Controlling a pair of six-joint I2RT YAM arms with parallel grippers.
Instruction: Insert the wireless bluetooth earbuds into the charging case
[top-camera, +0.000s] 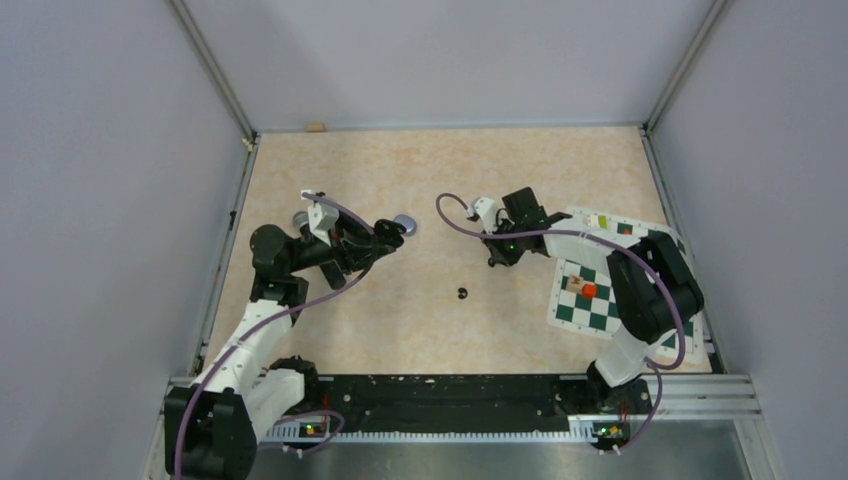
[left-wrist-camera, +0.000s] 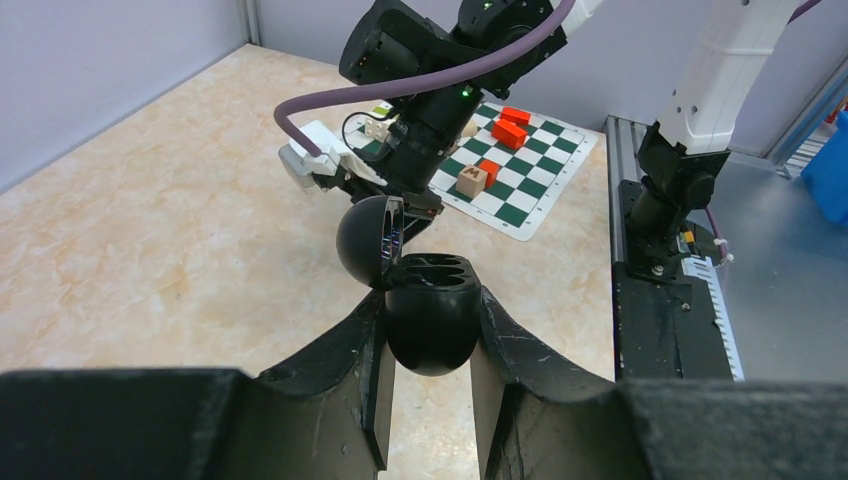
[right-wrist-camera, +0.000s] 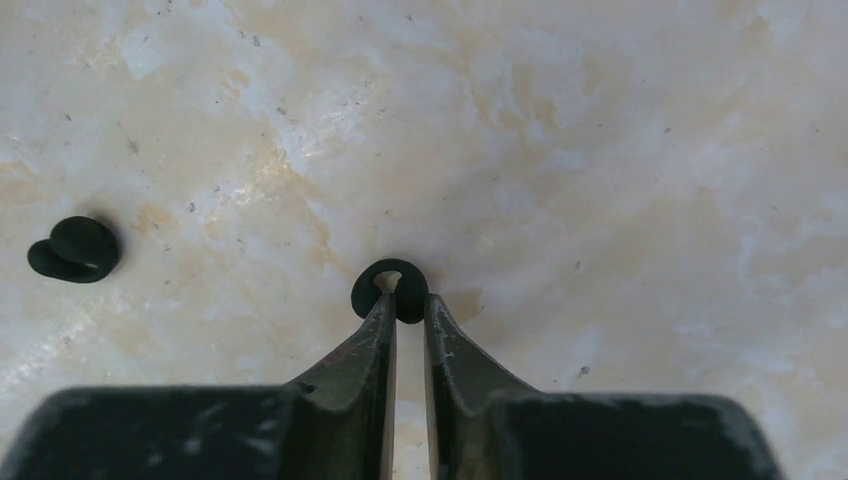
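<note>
My left gripper is shut on the round black charging case (left-wrist-camera: 432, 318), held above the table. The case's lid (left-wrist-camera: 362, 240) stands open, and the hollows in its base show. One black earbud (right-wrist-camera: 408, 290) sits at the fingertips of my right gripper, which is still part open around it. In the top view that earbud (top-camera: 491, 262) shows just under the right gripper (top-camera: 496, 258), to the right of the case (top-camera: 388, 233). A second black earbud (right-wrist-camera: 78, 250) lies on the table, left of the right gripper; the top view shows this earbud (top-camera: 462, 293) too.
At the right lies a green-and-white checkered board (top-camera: 590, 315) with coloured blocks on it. A grey round object (top-camera: 404, 224) rests behind the case. The table between the two arms is mostly bare.
</note>
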